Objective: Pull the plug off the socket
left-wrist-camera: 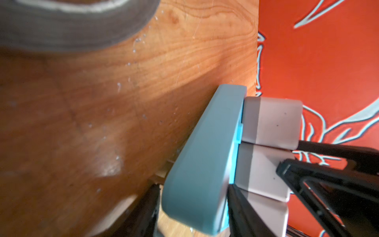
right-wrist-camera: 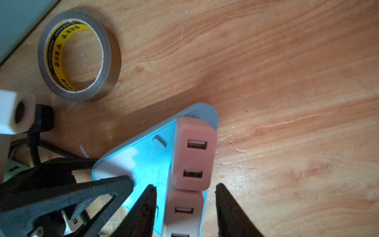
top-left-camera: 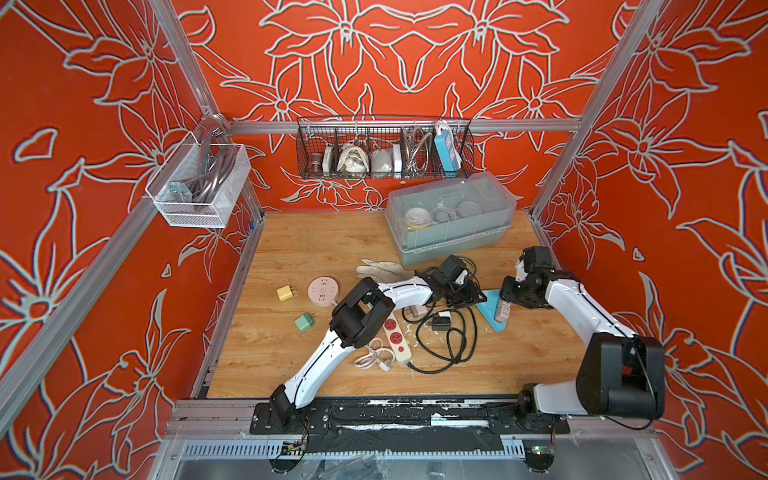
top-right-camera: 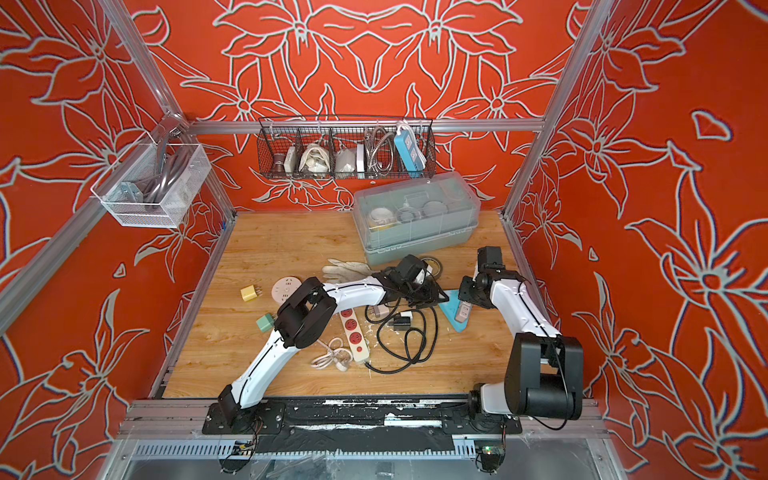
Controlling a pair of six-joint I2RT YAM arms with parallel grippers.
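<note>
A blue triangular socket lies on the table, a row of pinkish plugs along its right side. The far plug shows two slots; a paler plug is nearer. Over this nearer plug, my right gripper stands open, with visible gaps between the plug and both fingers. In the left wrist view, my left gripper straddles the edge of the socket, one finger at its top face. Whether these fingers press on it I cannot tell. Fingers of the right gripper reach in from the right.
A tape roll lies behind the socket. A grey lidded box stands at the back. Black cable and a white power strip lie in front of the left arm. Table to the right of the socket is clear.
</note>
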